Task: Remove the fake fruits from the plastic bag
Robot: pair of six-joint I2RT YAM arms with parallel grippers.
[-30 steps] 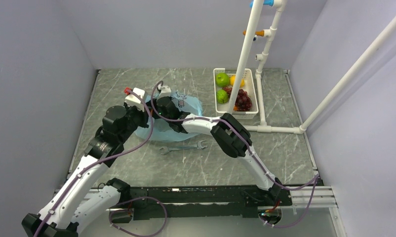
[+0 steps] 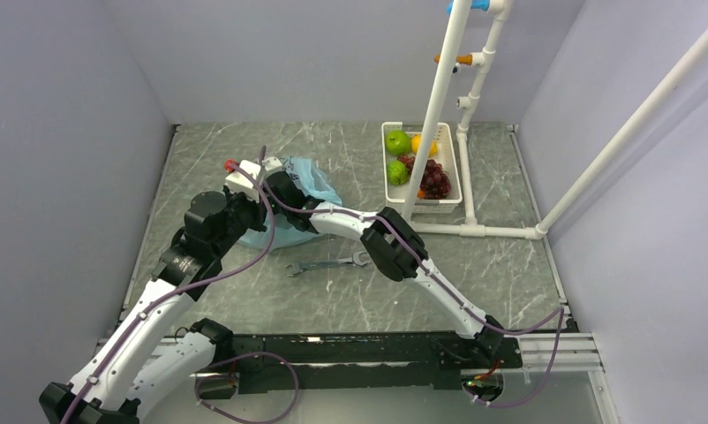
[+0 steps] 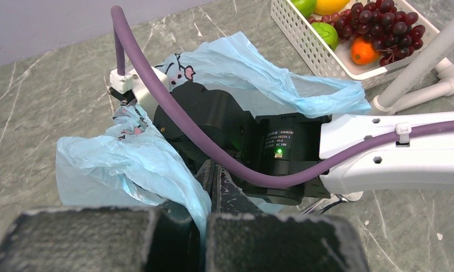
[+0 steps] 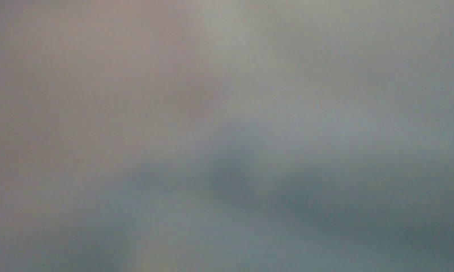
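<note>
The light blue plastic bag (image 2: 311,177) lies crumpled at the back left of the counter, largely hidden under both arms in the top view. My left gripper is shut at the bag's edge, with a strand of blue plastic (image 3: 185,192) running down to its fingers. My right gripper (image 2: 271,199) reaches into the bag beside the left one; its fingers are mostly hidden. The right wrist view is only a blur, so what it holds does not show.
A white basket (image 2: 452,168) at the back right holds apples, grapes, an orange and a yellow fruit. White pipes (image 2: 500,230) stand around it. A wrench (image 2: 324,265) lies in front of the bag on open counter.
My right arm has moved left, toward the left gripper and deeper into the bag, whose outline has shifted slightly. The left arm has barely moved.
</note>
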